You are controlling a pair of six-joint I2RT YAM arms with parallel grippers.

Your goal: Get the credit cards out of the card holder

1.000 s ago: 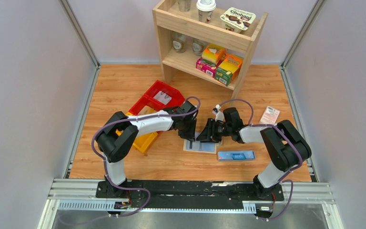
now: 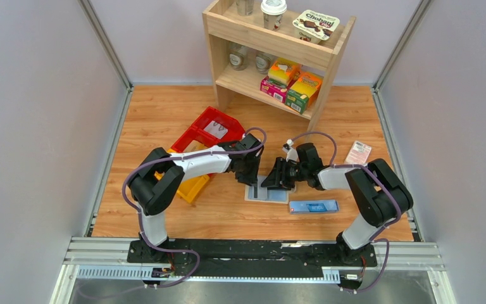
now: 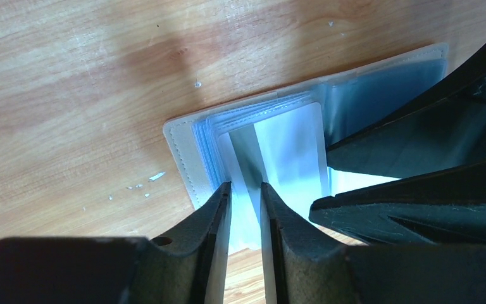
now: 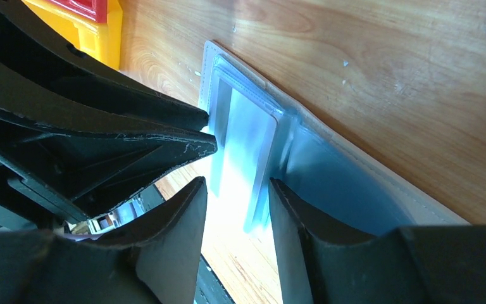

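The card holder (image 2: 267, 196) lies open and flat on the table, with clear blue sleeves and a pale border. In the left wrist view, a white card with a dark stripe (image 3: 288, 142) sits in the stacked sleeves on one side. My left gripper is over that card, its fingers a narrow gap apart; whether they touch the card or sleeve is unclear. Beside it, over the holder, my right gripper stands open with nothing gripped between its fingers. Both arms hide the holder's far part in the top view.
A blue box (image 2: 314, 207) lies just right of the holder. Red bins (image 2: 209, 130) and a yellow bin (image 2: 193, 187) stand on the left, partly under my left arm. A wooden shelf (image 2: 269, 41) is at the back; a pale pack (image 2: 358, 152) lies far right.
The holder has shifted very slightly to the right since about a second ago. My left gripper has moved a little; the right arm looks still.
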